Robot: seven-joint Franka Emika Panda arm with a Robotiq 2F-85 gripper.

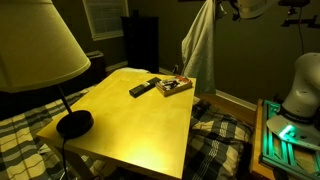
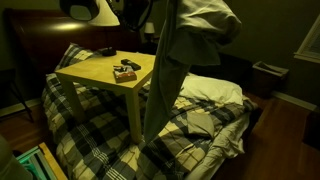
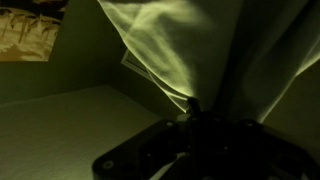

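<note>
A pale cloth [image 3: 175, 50] fills the upper middle of the wrist view, and my gripper is shut on it at the lower edge of that view. The fingertips are dark, so the exact pinch is hard to make out. From the side, the cloth [image 1: 200, 45] hangs in a long drape beyond the table's far right corner; its top runs out of the frame. In the second exterior view the same cloth [image 2: 178, 75] drops from a bunched top to a narrow lower end, in front of the bed.
On the yellow table [image 1: 135, 120] stand a small box [image 1: 174, 86] with things in it, a black remote [image 1: 143, 88] and a lamp with a black base [image 1: 74, 123]. A plaid-covered bed [image 2: 185, 135] surrounds the table. The table's near half is bare except for the lamp.
</note>
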